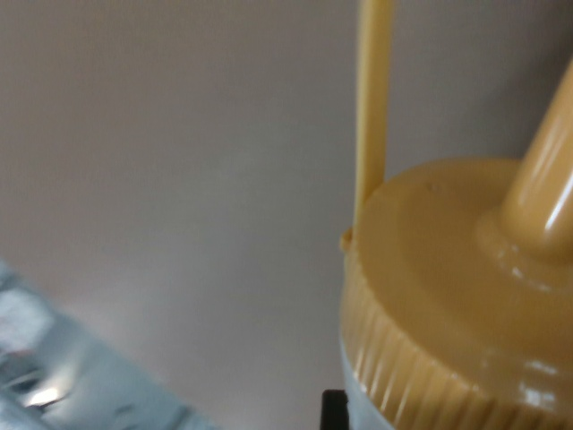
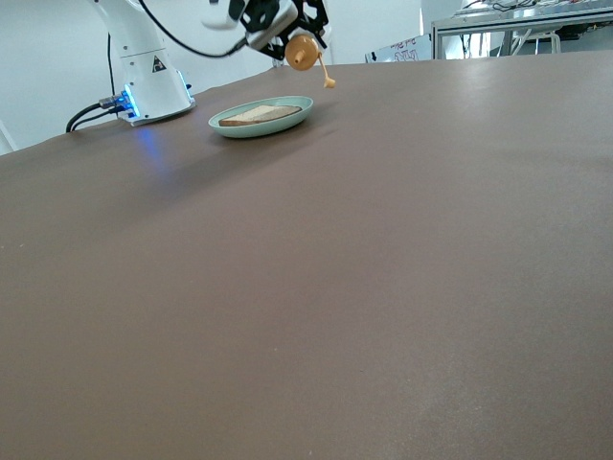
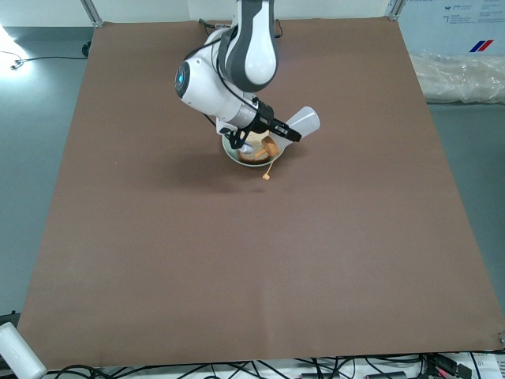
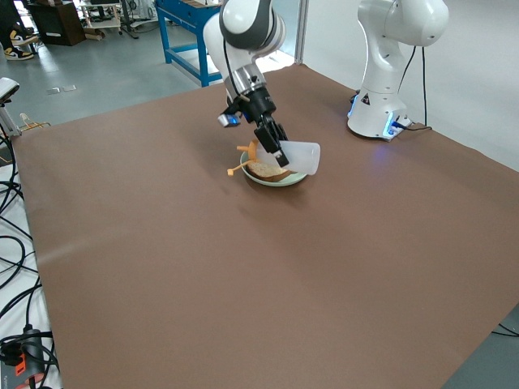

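Note:
A translucent squeeze bottle (image 4: 296, 158) with an orange cap (image 2: 302, 54) and a dangling tethered tip cover (image 2: 329, 82) is held by the gripper (image 4: 276, 146), shut on it and tilted with the nozzle low. A slice of bread (image 2: 259, 113) lies on a pale green plate (image 2: 230, 132), beneath and beside the held bottle. In the wrist view the cap (image 1: 448, 287) fills the lower right; the bread is not seen there.
The robot's own white arm base (image 4: 375, 117) stands at the table edge near the plate. The brown table (image 3: 260, 260) is otherwise clear; cables run along its edge outside.

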